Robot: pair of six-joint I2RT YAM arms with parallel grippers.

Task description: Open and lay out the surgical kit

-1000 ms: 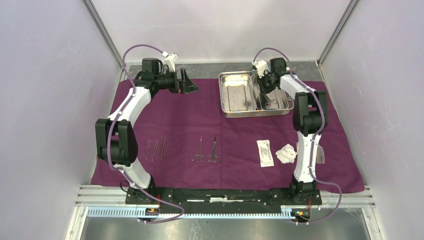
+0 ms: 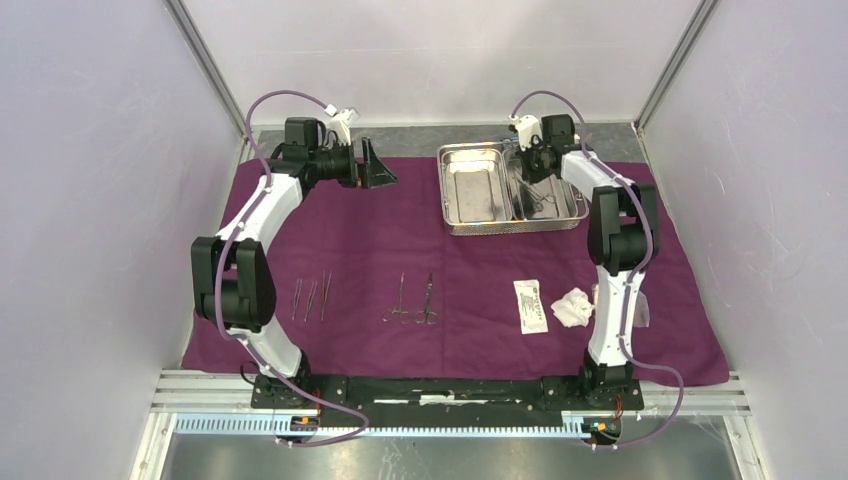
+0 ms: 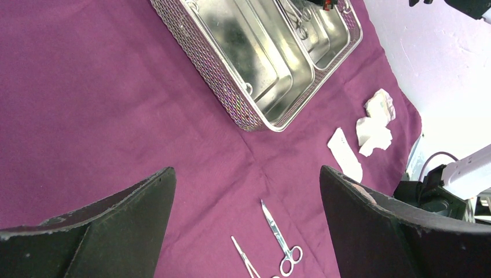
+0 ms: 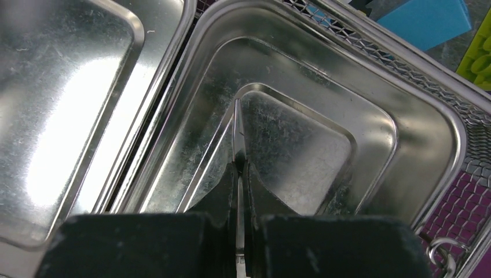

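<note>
My right gripper is shut over the right inner tray (image 4: 301,150) of the metal basket (image 2: 505,228). The thin pointed end of a steel instrument (image 4: 238,130) shows straight beyond its fingertips, and a pale strip shows in the slit between the fingers; whether it is gripped I cannot tell. In the top view, ringed handles (image 2: 539,205) lie in that tray below the gripper. My left gripper (image 2: 369,172) hangs open and empty, left of the basket. On the purple cloth lie scissors (image 2: 428,300), a similar ringed instrument (image 2: 402,300) and slim instruments (image 2: 311,300).
The left inner tray (image 2: 473,190) looks largely bare. A white packet (image 2: 531,307), crumpled gauze (image 2: 573,308) and a clear container (image 2: 641,310) sit at front right. Behind the basket is a blue object (image 4: 431,23). The cloth left of the basket is clear.
Over the right tray, my right gripper has shifted slightly to the right, and the ringed handles below it appear shifted a little. The left arm and the laid-out items have stayed put.
</note>
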